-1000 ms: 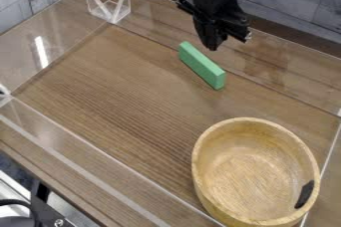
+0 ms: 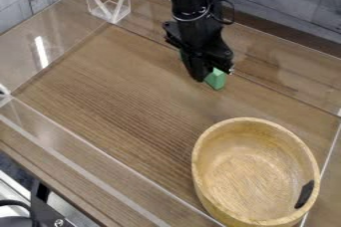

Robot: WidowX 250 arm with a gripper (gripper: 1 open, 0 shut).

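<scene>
The black robot arm reaches down from the top of the view, its gripper low over a green block at the middle right of the wooden table. The gripper covers most of the block, leaving a green end showing at its lower right. The fingers are shut; whether they touch the block cannot be told.
A large beige round bowl sits at the lower right of the table. A clear plastic V-shaped piece stands at the back left. The left and middle of the wooden table are clear.
The arm has come down and toward the front, from above and behind the green block to over it, now hiding most of it.
</scene>
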